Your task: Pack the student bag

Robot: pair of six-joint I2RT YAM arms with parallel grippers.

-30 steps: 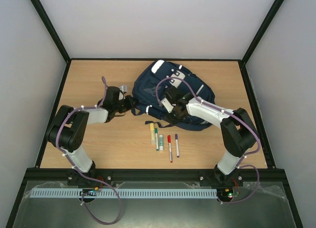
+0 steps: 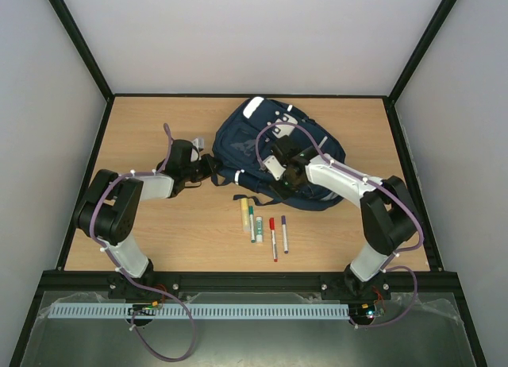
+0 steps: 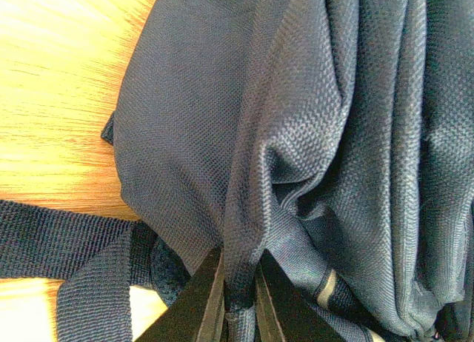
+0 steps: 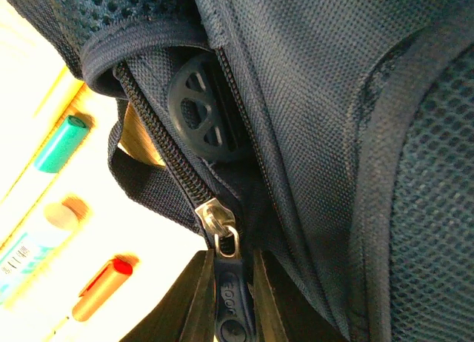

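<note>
The navy backpack (image 2: pixel 246 137) lies on the table. My left gripper is shut on a fold of its fabric at the bag's left end. My right gripper is at the bag's front, its fingers either side of a zipper pull (image 4: pixel 226 231); whether they grip it is unclear. A red marker (image 2: pixel 273 238), a purple marker (image 2: pixel 284 233), a green marker (image 2: pixel 252 222), a green-labelled tube (image 2: pixel 259 229) and a yellow stick (image 2: pixel 244 214) lie below the bag.
The wooden table (image 2: pixel 159 232) has bare room at the left, behind the left arm, and at the right edge. Dark straps (image 3: pixel 52 238) trail from the bag onto the wood.
My right arm has shifted very slightly at the bag's front. The left arm, bag and pens look unchanged.
</note>
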